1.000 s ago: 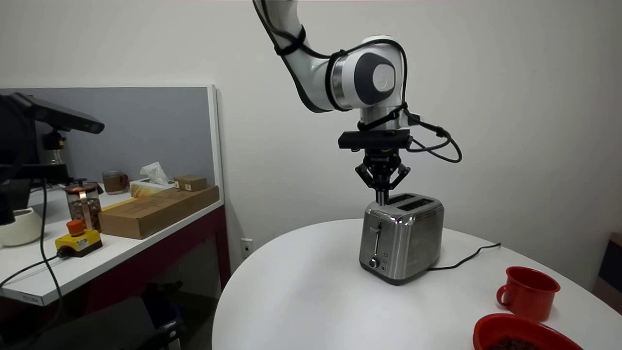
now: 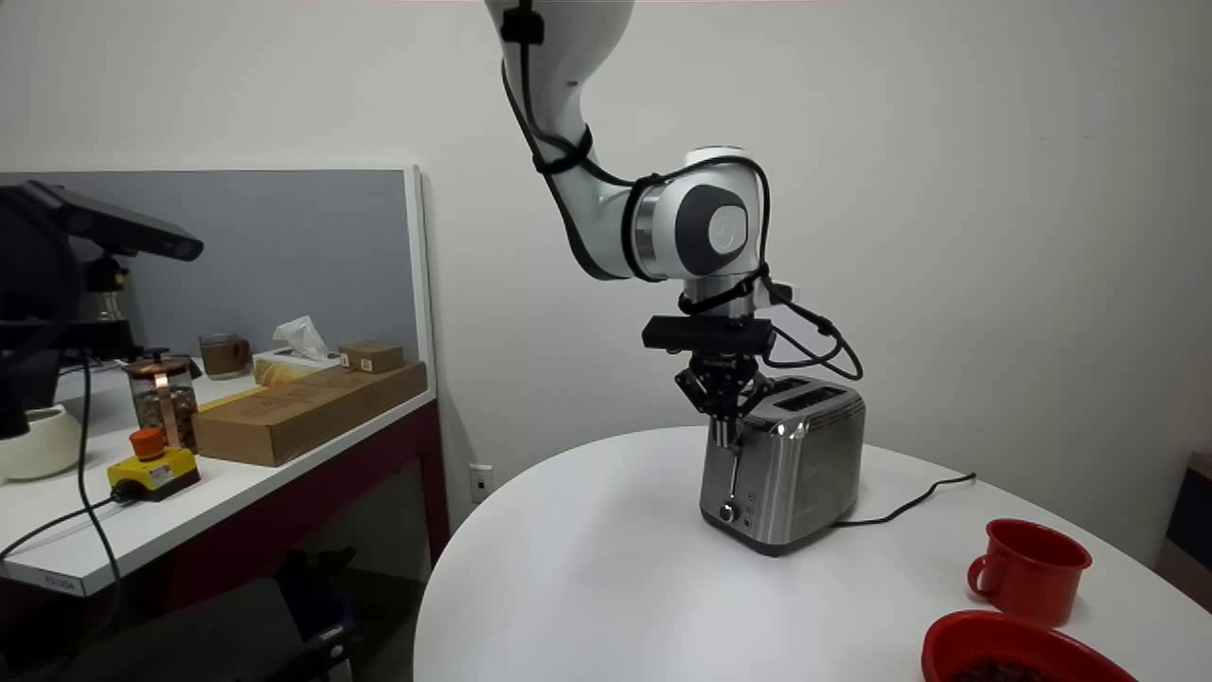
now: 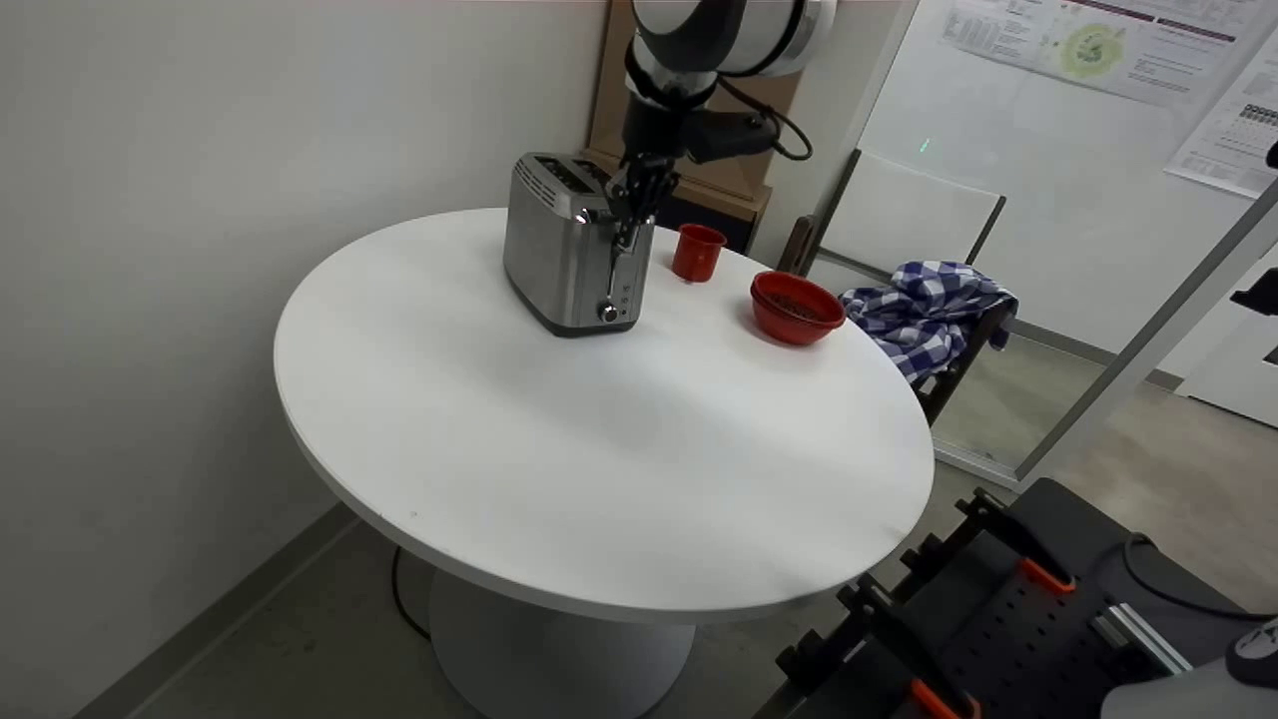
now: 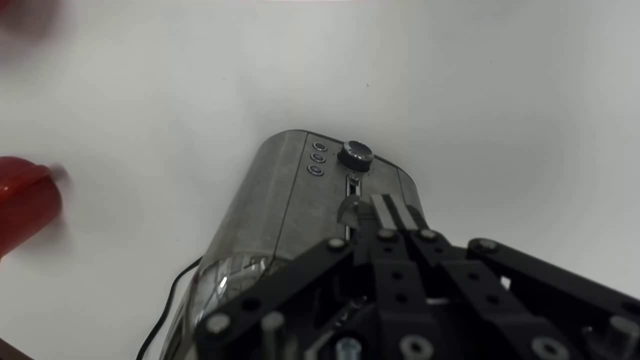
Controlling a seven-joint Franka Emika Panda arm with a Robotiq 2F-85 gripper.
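Observation:
A silver two-slot toaster (image 2: 807, 466) stands upright on the round white table (image 3: 599, 479). My gripper (image 2: 723, 432) points down in front of the toaster's control face, high on it, over the lever track. Its two fingers (image 4: 381, 211) lie side by side, shut, and nothing shows between them. In the wrist view the lever (image 4: 349, 211) is right beside the fingertips, partly covered by them; whether they touch cannot be told. Past the fingertips sit a round knob (image 4: 355, 156) and a column of small buttons (image 4: 316, 158). The bread slots (image 2: 801, 394) look empty.
A red mug (image 2: 1030, 572) and a red bowl (image 3: 797, 307) with dark contents stand on the table to one side. The toaster's black cord (image 2: 909, 504) trails over the table. Open table surface lies in front of the toaster. A wall is close behind.
From above the toaster's top edge, my gripper has come down and slightly left in exterior view 1, to the front face. The toaster, mug and bowl have not moved.

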